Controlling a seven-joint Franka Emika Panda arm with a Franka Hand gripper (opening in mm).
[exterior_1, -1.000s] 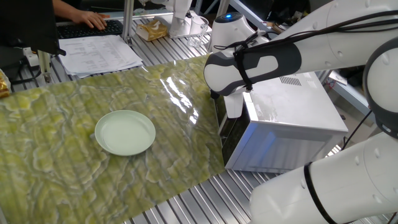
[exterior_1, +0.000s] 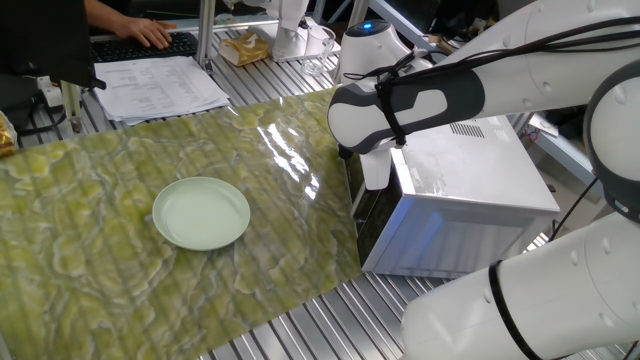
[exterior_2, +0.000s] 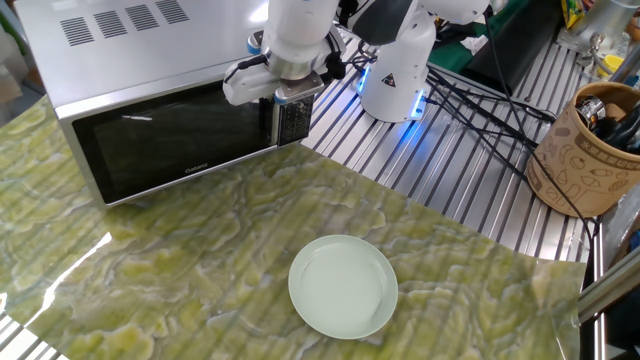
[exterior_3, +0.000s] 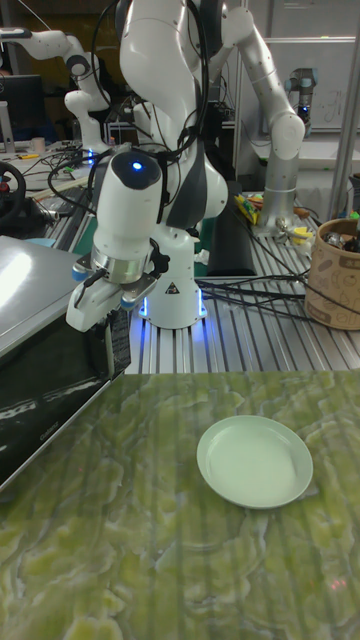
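Note:
A silver microwave (exterior_2: 160, 60) has its dark glass door (exterior_2: 170, 140) shut. My gripper (exterior_2: 279, 98) hangs at the door's right side, by the upper part of the upright handle (exterior_2: 276, 124). The fingers are too small and hidden to tell whether they are open or shut, or whether they touch the handle. In the first exterior view the arm covers the gripper at the microwave's front. A pale green round plate (exterior_1: 202, 214) lies empty on the green marbled mat (exterior_1: 90, 260), well apart from the gripper; the third view shows this plate (exterior_3: 255, 462) too.
A brown patterned bucket (exterior_2: 575, 160) of tools stands at the table's far right. Papers (exterior_1: 160, 88) and a person's hand (exterior_1: 148, 33) on a keyboard are beyond the mat. Around the plate the mat is clear.

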